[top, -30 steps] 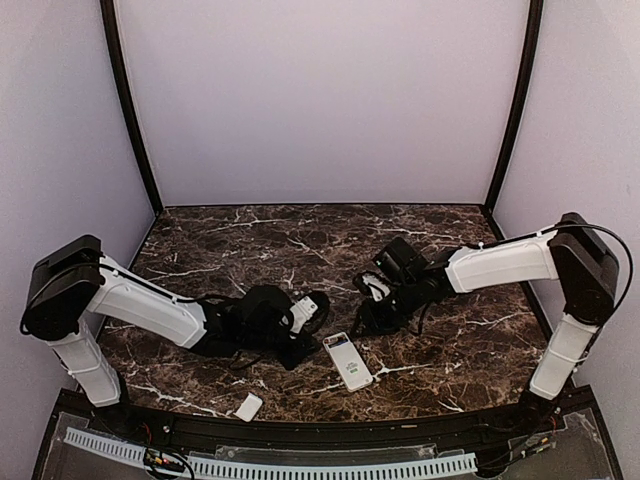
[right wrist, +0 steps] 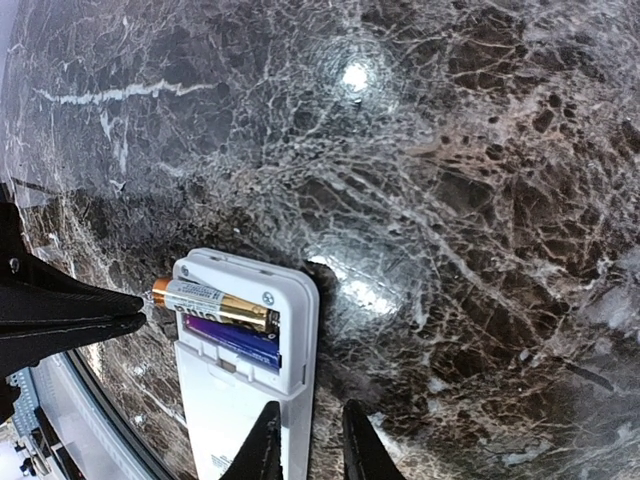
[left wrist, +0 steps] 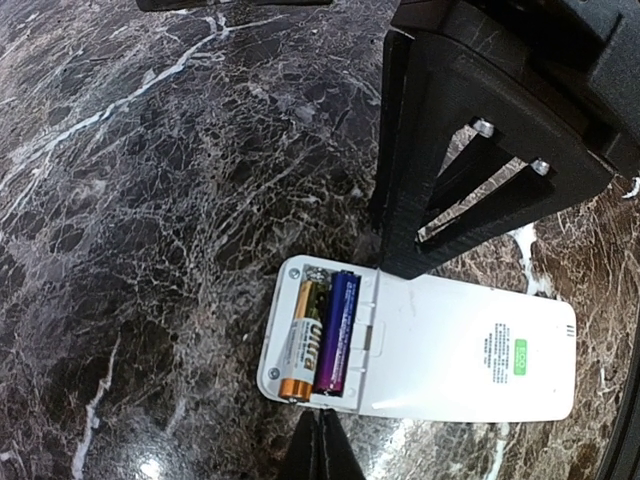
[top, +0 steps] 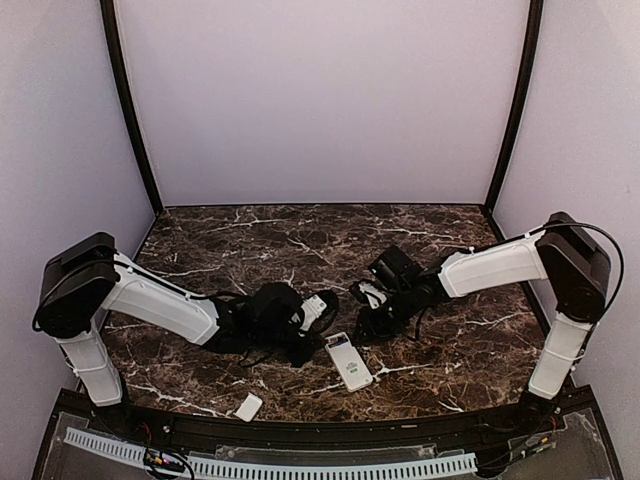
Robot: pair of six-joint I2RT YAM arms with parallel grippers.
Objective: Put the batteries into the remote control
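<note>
The white remote control [top: 350, 365] lies on the table with its battery bay uncovered. Inside the bay, a purple battery [left wrist: 338, 335] lies along its slot. Beside it is an orange and black battery [left wrist: 302, 345]; its orange end [right wrist: 162, 291] appears raised over the bay's rim. My left gripper is shut, nothing visible between its fingers, its tips close to that orange end; contact is unclear. My right gripper is at the remote's long edge, its fingers apart with that edge showing between them. Whether they grip it is not clear.
The small white battery cover [top: 249, 407] lies near the table's front edge, left of the remote. The marble table [top: 320, 235] is clear behind both arms. Both grippers crowd the remote's bay end.
My left gripper has shifted slightly right, nearer the remote. Its fingers closed at the orange end of the orange and black battery but didn't catch it. The right gripper moved a little left and toward the front. The remote stays about where it was.
</note>
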